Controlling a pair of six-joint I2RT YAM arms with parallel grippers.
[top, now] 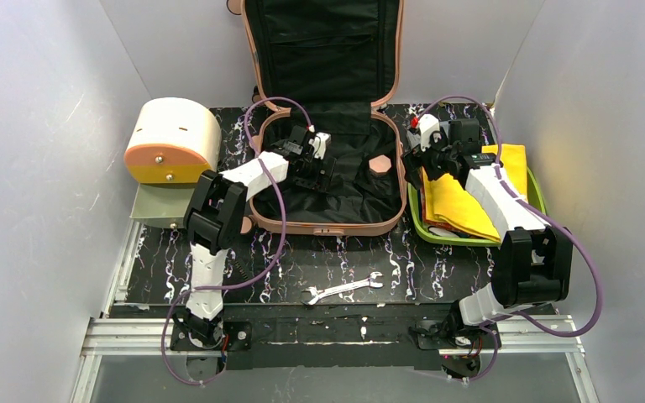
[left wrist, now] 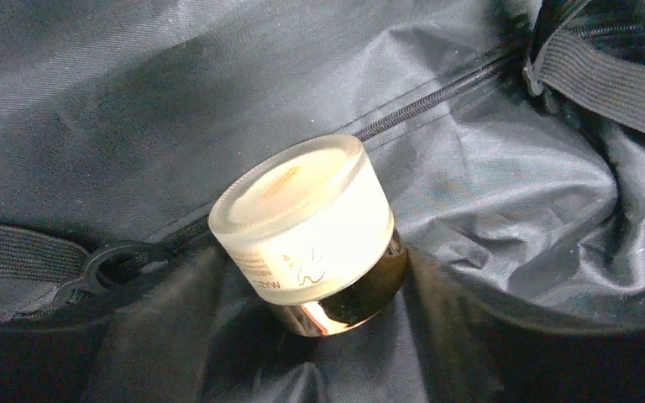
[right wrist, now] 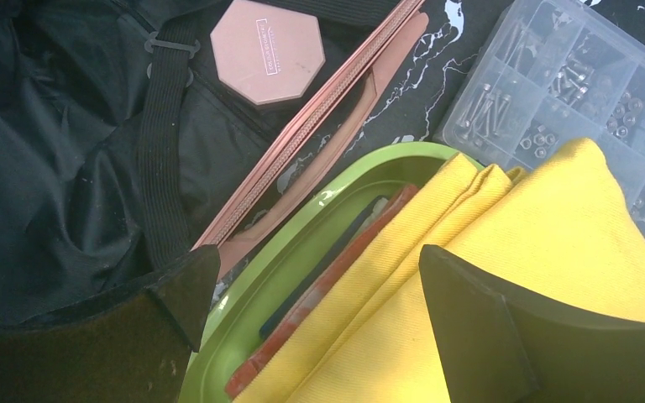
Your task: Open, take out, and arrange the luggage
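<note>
The open suitcase (top: pixel 327 227) has a black lining. In the left wrist view a cream jar (left wrist: pixel 302 235) with a dark shiny base lies tilted on the lining, between the fingers of my left gripper, which are part open; whether they touch it is unclear. From the top that gripper hides the jar. A pink octagonal box (right wrist: pixel 266 52) lies at the suitcase's right side. My right gripper is open over the edge of the green basket (right wrist: pixel 353 159) holding folded yellow cloth (right wrist: pixel 521 269), with nothing between its fingers.
A clear parts box (right wrist: pixel 554 75) is behind the basket. A cream-and-orange cabinet (top: pixel 170 143) stands left; a small round pink item (top: pixel 247 225) lies by the suitcase. A wrench (top: pixel 344 288) lies on the clear front of the dark table.
</note>
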